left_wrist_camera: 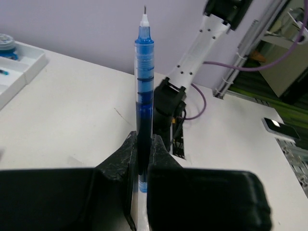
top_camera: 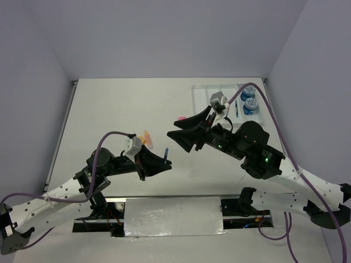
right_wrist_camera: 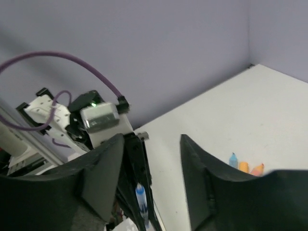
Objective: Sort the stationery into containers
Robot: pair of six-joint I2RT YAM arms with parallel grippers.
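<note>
An uncapped blue pen [left_wrist_camera: 144, 91] stands upright, white tip up, with my left gripper shut on it. The same pen [top_camera: 165, 155] shows small in the top view, left of my right gripper [top_camera: 178, 132]. In the right wrist view, my right gripper stands open, its fingers wide apart and nothing between them. A faint clear shape [left_wrist_camera: 75, 161], which looks like the clear pen cap, lies on the bare table in the left wrist view. I cannot make the cap out from above.
At the back right stands a white divided tray [top_camera: 198, 104] with a blue pen [top_camera: 237, 108] and two blue jars [top_camera: 251, 104]. A pink object [top_camera: 182, 118] lies partly behind the right gripper. Small blue [right_wrist_camera: 233, 161] and orange [right_wrist_camera: 243, 167] pieces lie on the table. The back left is clear.
</note>
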